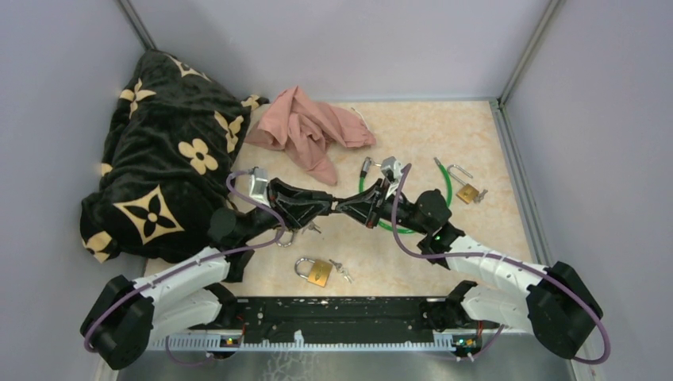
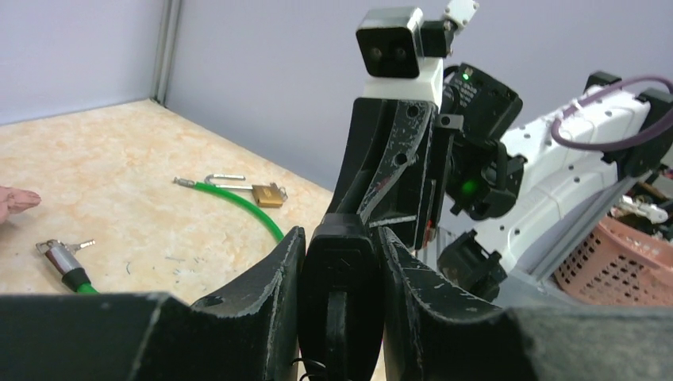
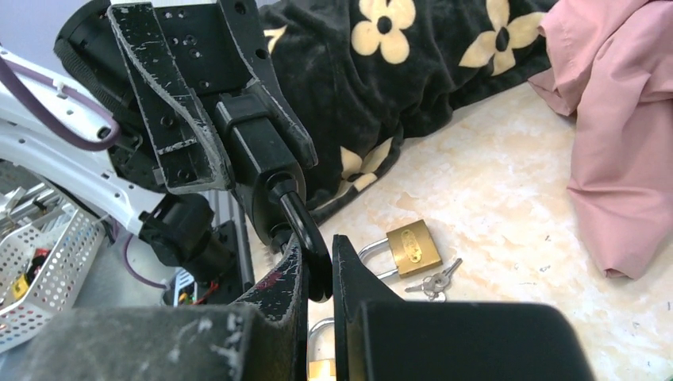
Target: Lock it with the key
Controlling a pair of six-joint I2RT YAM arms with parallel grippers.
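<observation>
Above the table's middle the two grippers meet around a black padlock-like object (image 3: 258, 163) with a black shackle (image 3: 298, 214). My left gripper has its fingers either side of the black body, which fills the space between them in the left wrist view; how firmly it holds is unclear. My right gripper is shut on the black shackle end. Below lie brass padlocks (image 1: 320, 273) (image 3: 409, 248) and silver keys (image 1: 343, 271) (image 3: 436, 282). Whether a key is in the black object is hidden.
A green cable lock (image 2: 238, 198) and another padlock (image 1: 467, 193) lie at the right. A pink cloth (image 1: 309, 127) is at the back, a dark patterned cushion (image 1: 159, 159) at the left. Bare table shows at back right and front right.
</observation>
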